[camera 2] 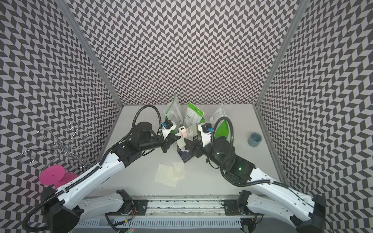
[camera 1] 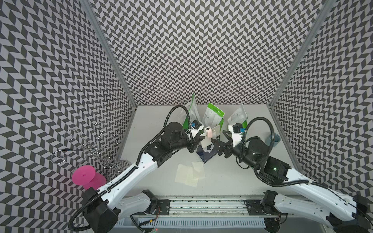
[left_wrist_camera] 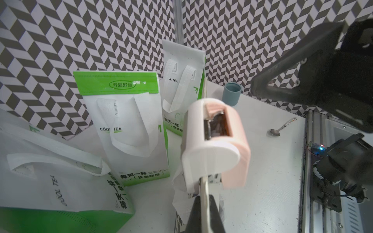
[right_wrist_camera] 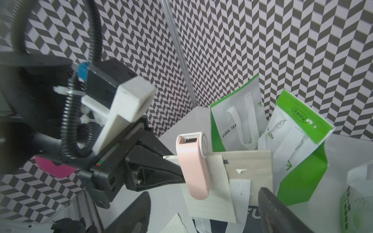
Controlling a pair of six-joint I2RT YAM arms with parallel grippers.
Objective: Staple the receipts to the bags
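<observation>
A pink and white stapler (right_wrist_camera: 196, 170) straddles the upper edge of a beige and dark bag (right_wrist_camera: 256, 165), with no gripper around it. Against the bag's face hangs a lined receipt (right_wrist_camera: 217, 190), partly covered by the stapler. My left gripper is shut on the thin upper edge there, beside the stapler; how much is paper and how much is bag is hard to tell. To the right, my right gripper stands open, its fingers (right_wrist_camera: 277, 211) apart from stapler and bag. More receipts (camera 1: 186, 174) lie flat on the table near the front.
Behind the dark bag stand white and green bags, one in the middle (left_wrist_camera: 124, 124) and others either side. A blue cup (camera 2: 254, 139) is at the right, and a spoon (left_wrist_camera: 275, 132) lies nearer the front. The right front of the table is clear except for the spoon.
</observation>
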